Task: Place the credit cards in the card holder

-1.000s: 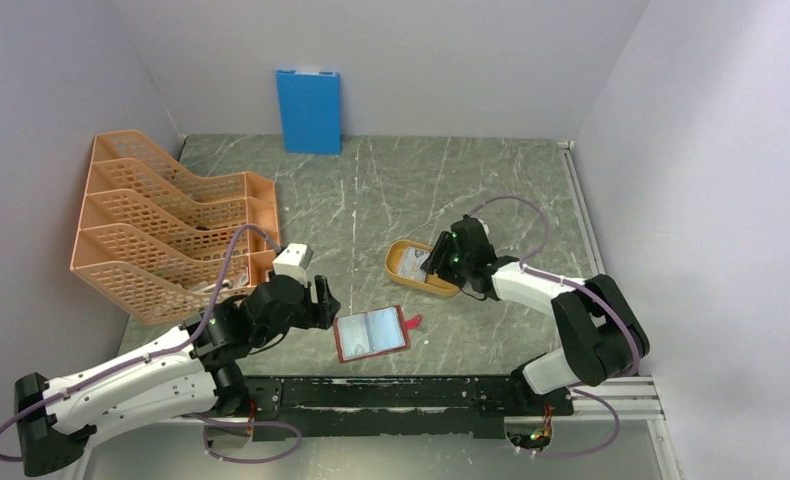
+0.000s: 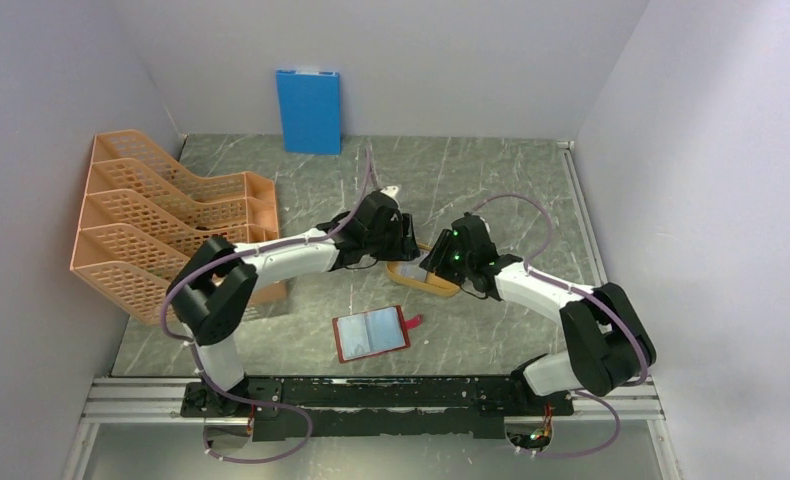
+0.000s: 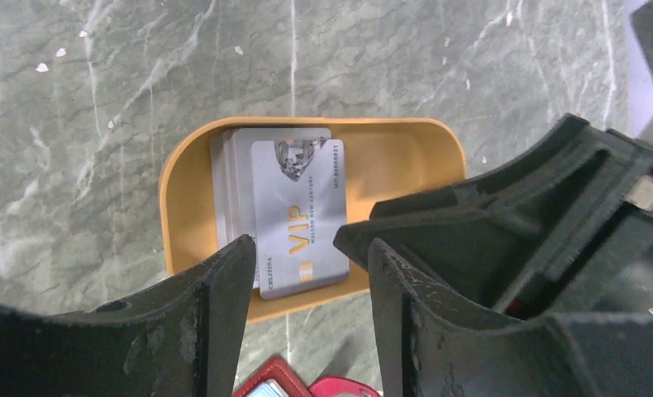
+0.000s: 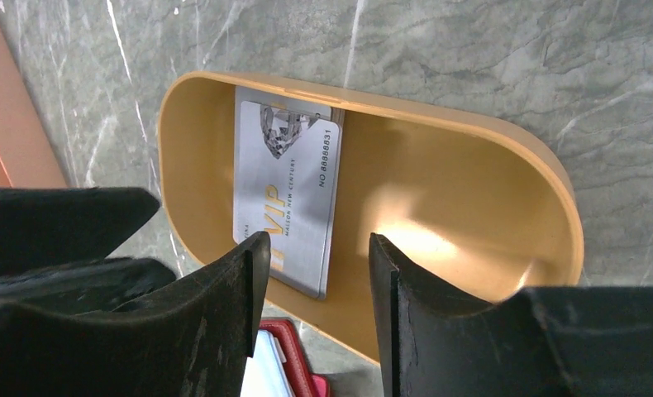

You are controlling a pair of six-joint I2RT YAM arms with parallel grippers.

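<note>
Several silver VIP cards [image 3: 300, 219] lie overlapped at the left end of a yellow oval tray [image 2: 422, 285]. The same cards [image 4: 286, 186] show in the right wrist view. My left gripper [image 2: 408, 238] is over the tray's left part, its fingers [image 3: 228, 289] part open above the cards, nothing between them. My right gripper [image 2: 441, 250] hovers over the tray's middle, also part open and empty, with fingers [image 4: 255, 269] on either side of the cards' right edge. The card holder [image 2: 371, 333] lies spread flat in front of the tray, red-edged with clear pockets and a red tab [image 2: 414, 321].
An orange slatted rack [image 2: 176, 215] fills the left side of the table. At the back a blue folder [image 2: 309, 112] leans on the wall. Both grippers are close together over the tray. The grey table [image 2: 511, 170] is clear at the back right.
My left arm has swung from the front left, beside the card holder, up and right to the tray. The right arm has barely moved. Tray and card holder stay in place.
</note>
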